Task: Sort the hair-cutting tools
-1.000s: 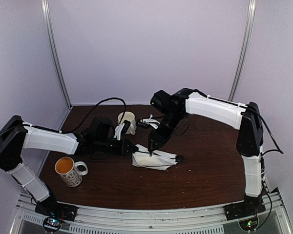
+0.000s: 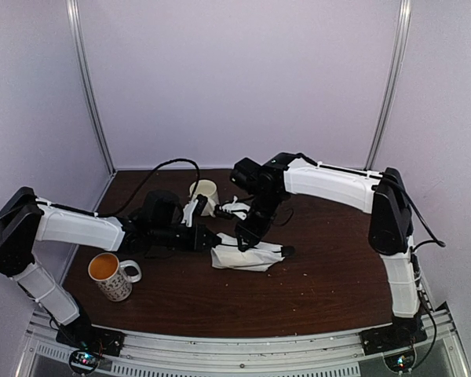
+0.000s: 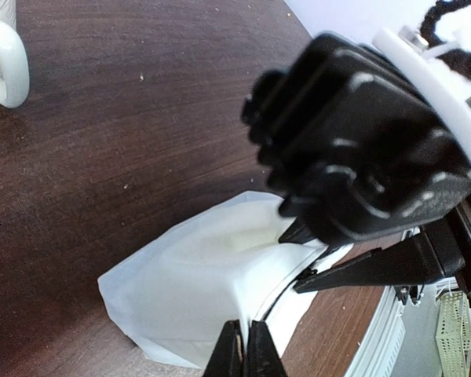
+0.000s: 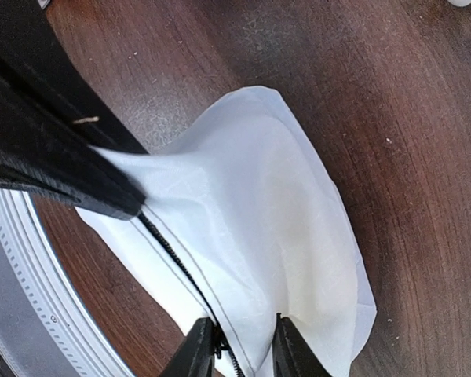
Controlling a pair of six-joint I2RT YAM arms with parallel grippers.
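Note:
A white cloth pouch [image 2: 239, 261] with a dark zipper lies at the middle of the table [image 2: 330, 283]. My left gripper is shut on the pouch's edge at one end of the zipper, its fingers low in the left wrist view. My right gripper is over the pouch along the zipper, its fingertips either side of the fabric by the zipper pull, partly open. In the left wrist view its black fingers press at the pouch's upper edge. Whether any tools are inside the pouch is hidden.
A patterned mug [image 2: 110, 279] with orange inside stands at the front left. A white mug [image 2: 204, 192] stands behind the pouch. The right part and front of the table are otherwise clear. The table's front rail [image 2: 243, 345] runs below.
The right arm has moved left and slightly down over the pouch along the zipper. The left arm has stayed nearly still.

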